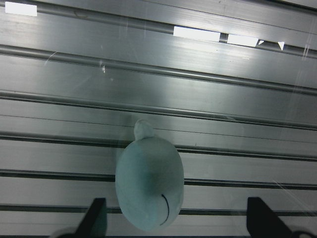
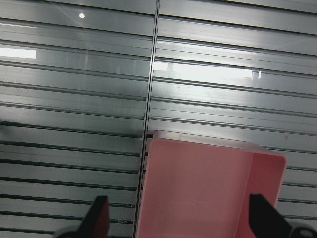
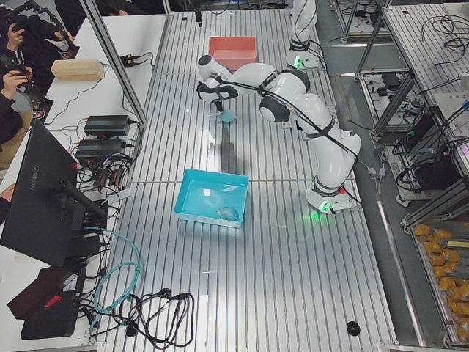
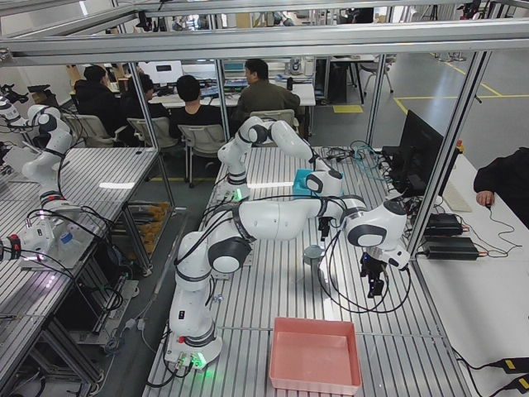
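A pale teal plush toy (image 1: 148,183) with a small tail and a stitched line lies on the slatted table, also seen small in the left camera (image 3: 226,116). My left gripper is just above it, open, a finger on each side. My right gripper hangs open over the pink bin (image 2: 198,183), whose bottom shows empty in the right wrist view. A blue bin (image 3: 201,192) stands nearer the left camera, with a similar pale object (image 3: 227,213) inside.
Looped cables (image 3: 168,308) lie at the table's near left. A monitor (image 3: 40,191) and black boxes stand on the side desk. Metal frame posts border the table, and the surface around the toy is clear.
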